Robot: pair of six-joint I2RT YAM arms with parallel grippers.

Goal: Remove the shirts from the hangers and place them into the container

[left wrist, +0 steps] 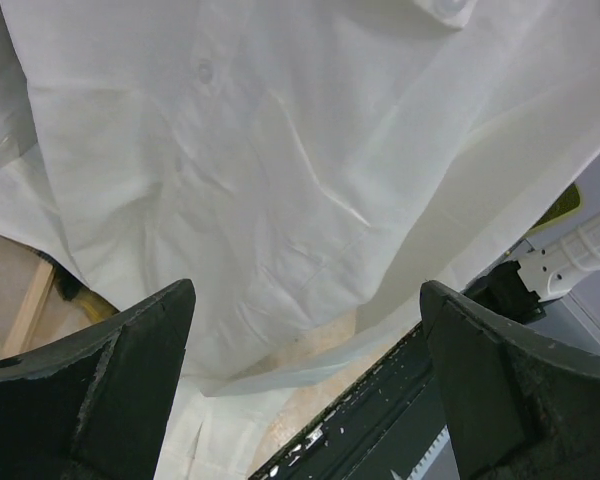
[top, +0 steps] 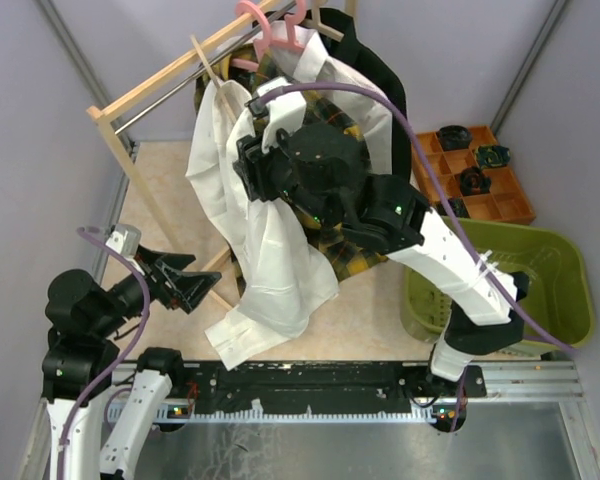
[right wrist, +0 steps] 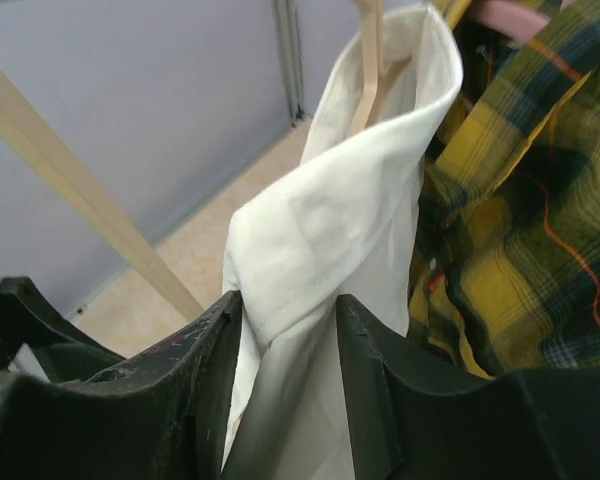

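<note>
The white shirt [top: 270, 250] hangs from the front of the rack, its lower part spread down toward the table edge. A light wooden hanger [right wrist: 372, 70] still runs into the shirt's collar opening. My right gripper is at the shirt's upper part, with bunched white cloth between its parted fingers; whether they clamp it cannot be told. In the left wrist view, my left gripper stands open, facing the shirt's buttoned front [left wrist: 250, 180] with nothing clamped. From above, the left gripper is left of the shirt and clear of it.
A wooden rack [top: 165, 75] carries pink hangers [top: 273, 35], a plaid shirt [top: 355, 255] and a black garment [top: 380, 80]. At right stand a green basket [top: 550, 235] and an orange divided tray [top: 510, 205]. The floor left of the shirt is mostly clear.
</note>
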